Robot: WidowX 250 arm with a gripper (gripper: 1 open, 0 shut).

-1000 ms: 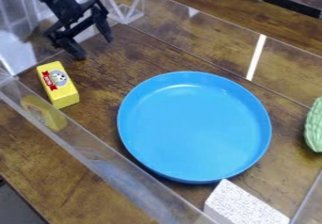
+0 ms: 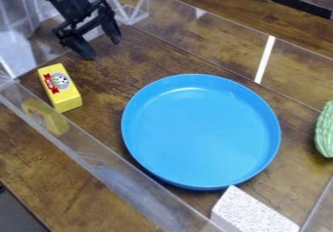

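My black gripper [image 2: 93, 41] is at the upper left over the wooden floor of a clear-walled bin, fingers spread open with nothing seen between them. Below it lies a yellow box [image 2: 58, 87] with a red and white label. A large blue plate [image 2: 201, 131] fills the middle right.
A white speckled block [image 2: 252, 212] sits at the lower right, partly cut off. A green textured object [image 2: 325, 134] is at the right edge. The wood between gripper, box and plate is bare, as is the upper middle. Clear walls border the area.
The gripper has shifted slightly over the last second and its outline looks a little different. The box, plate and other objects have stayed in place.
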